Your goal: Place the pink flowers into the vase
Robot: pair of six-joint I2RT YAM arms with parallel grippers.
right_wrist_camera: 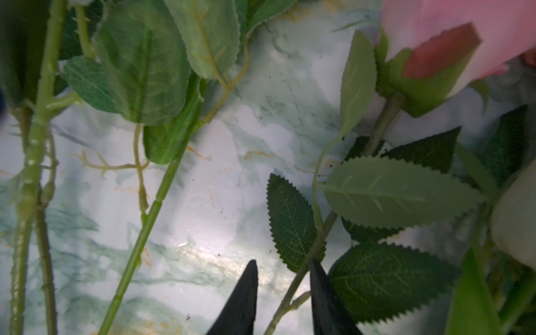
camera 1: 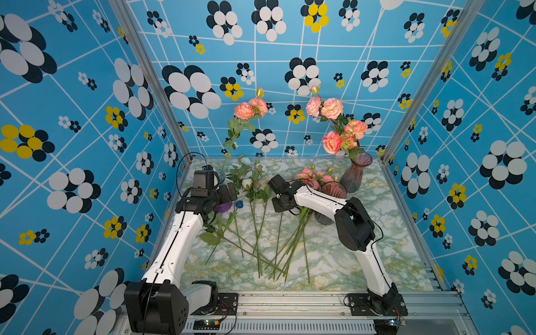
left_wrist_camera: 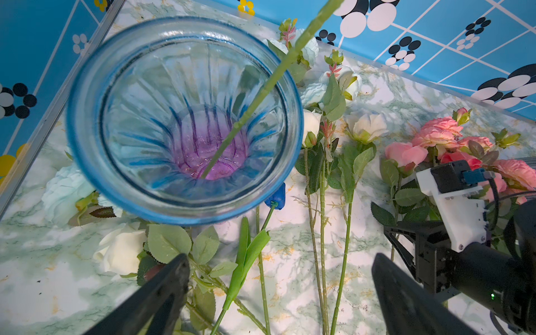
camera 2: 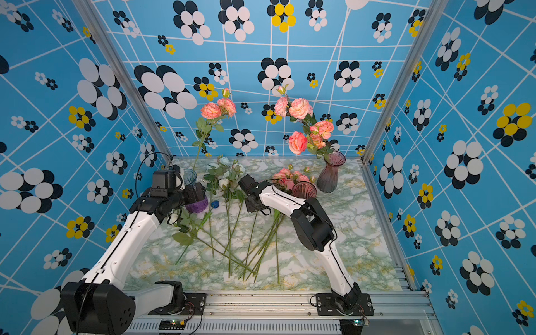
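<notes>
A blue-to-purple glass vase [left_wrist_camera: 184, 212] stands at the left, with a single green stem [left_wrist_camera: 262, 92] inside; its pink blooms [camera 1: 245, 110] show high above it. My left gripper is open beside this vase, its fingers apart and nothing held. Several pink flowers [left_wrist_camera: 441, 145] lie at the back centre, beyond my right gripper. In the right wrist view, one pink flower [right_wrist_camera: 435, 61] has a stem [right_wrist_camera: 329, 223] running down between the narrowed fingers. A gap shows beside the stem, so a firm grip cannot be confirmed.
White roses [camera 1: 245, 177] and a blue tulip [left_wrist_camera: 276, 196] lie near the left vase. Long stems [camera 1: 290, 245] spread toward the front. A purplish vase [camera 1: 353, 174] with tall pink flowers stands back right; another vase [camera 1: 334, 190] is partly behind my right arm. Right-front table is clear.
</notes>
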